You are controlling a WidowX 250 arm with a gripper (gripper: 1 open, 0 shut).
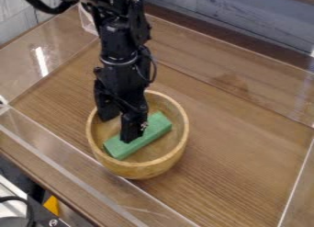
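My black arm hangs from the top left down over a round tan wooden bowl (pixel 173 149) on the wooden table. The gripper (pixel 119 114) is open over the bowl's back left part, its dark fingers pointing down. A green block (pixel 141 139) lies diagonally in the bowl, below and right of the gripper. Whether the fingertips touch the block is hard to tell.
The table (pixel 240 102) is clear to the right and behind. A pale wall runs along the top. A small light wire object (pixel 88 19) stands at the back left. Dark cable and a yellow item lie at the lower left edge.
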